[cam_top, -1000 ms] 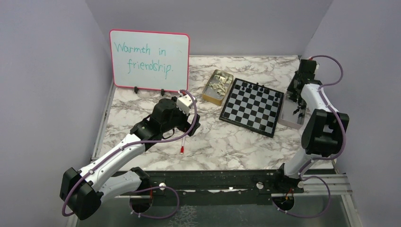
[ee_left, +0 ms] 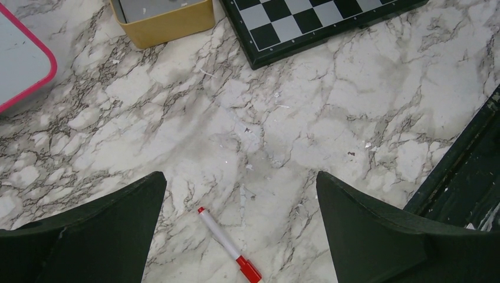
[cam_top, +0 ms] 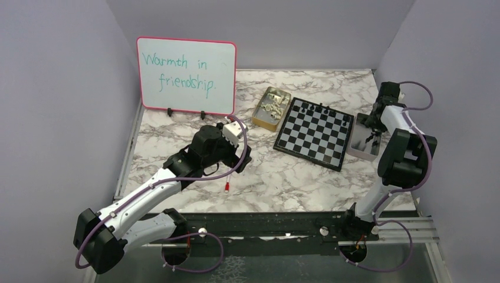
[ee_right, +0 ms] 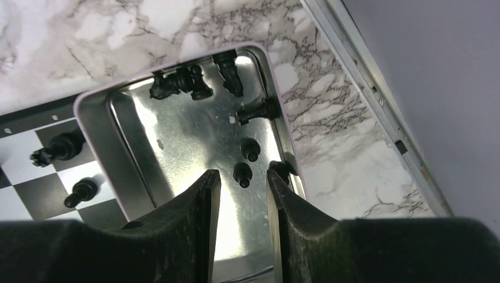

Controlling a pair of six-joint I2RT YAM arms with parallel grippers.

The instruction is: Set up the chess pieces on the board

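The chessboard (cam_top: 309, 135) lies mid-table, with several black pieces standing along its far rows, among them two at the tray's side (ee_right: 82, 191). My right gripper is open over the metal tray (ee_right: 177, 141) of black pieces; some lie along its walls, and two small pawns (ee_right: 252, 150) stand upright between and just beyond the fingertips. Whether the fingertips touch any piece is unclear. The gold box (cam_top: 271, 109) of white pieces sits left of the board. My left gripper hangs open and empty above marble with a marker on it, left of the board.
A whiteboard (cam_top: 186, 76) stands at the back left. A marker (ee_left: 224, 239) lies under my left gripper. The front middle of the table is clear. The wall (ee_right: 424, 106) and its metal rail border the right side, close to my right arm.
My right arm's wrist has come a little toward the front and right, over the tray. The left arm is nearly still.
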